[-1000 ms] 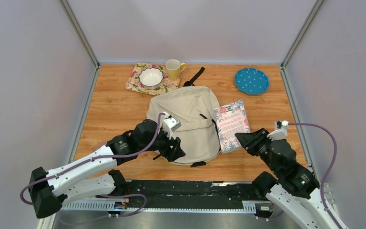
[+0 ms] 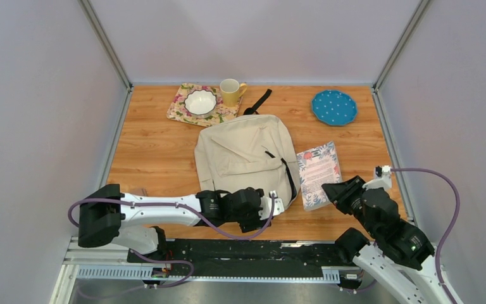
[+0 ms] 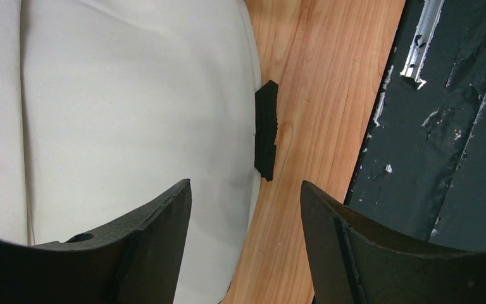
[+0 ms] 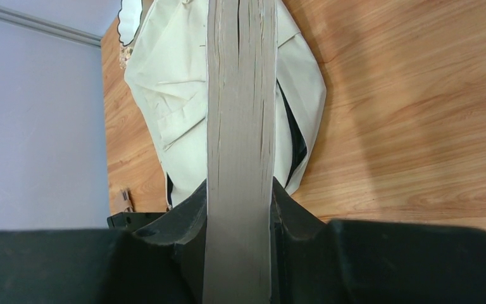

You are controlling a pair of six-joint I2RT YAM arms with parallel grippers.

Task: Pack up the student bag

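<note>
A cream canvas bag (image 2: 243, 152) lies flat mid-table, black zip on its right. Over its near edge is my left gripper (image 2: 256, 218); in the left wrist view its open fingers (image 3: 145, 247) hang above the bag's edge beside a black tab (image 3: 266, 130), nothing between them. My right gripper (image 2: 332, 193) is shut on a floral-covered book (image 2: 317, 171), held beside the bag's right side; the right wrist view shows its worn edge (image 4: 240, 126) between the fingers.
At the back stand a floral tray (image 2: 177, 111) with a white bowl (image 2: 199, 101) and yellow mug (image 2: 230, 93), and a blue dotted plate (image 2: 334, 107). The table's front edge borders a black strip (image 3: 443, 158). The table's left is mostly clear.
My left gripper has moved right and toward the front edge of the bag. My right gripper with the book has shifted slightly right.
</note>
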